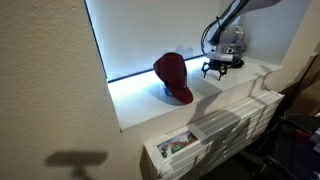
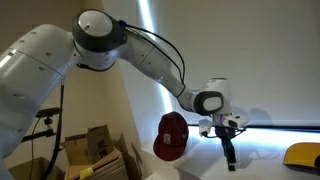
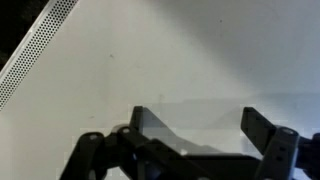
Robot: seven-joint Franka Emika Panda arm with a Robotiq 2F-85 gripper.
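A dark red cap (image 1: 172, 75) sits at the left of the white ledge, its brim hanging low at the front; in the second exterior view the red cap (image 2: 171, 137) is left of my arm. My gripper (image 1: 214, 72) is over the bare ledge to the right of it. In the wrist view my gripper is open, fingers wide apart, with only plain white surface between them. At the right edge of the second exterior view lies a yellow cap (image 2: 304, 154) with a dark lower edge, apart from my gripper.
Behind the ledge (image 1: 140, 110) stands a pale panel (image 1: 140, 35) with a bright strip along its base. Below it are a slatted radiator cover (image 1: 240, 125) and a small picture (image 1: 178, 142). Cardboard boxes (image 2: 92, 150) stand to the left. Bare ledge separates the caps.
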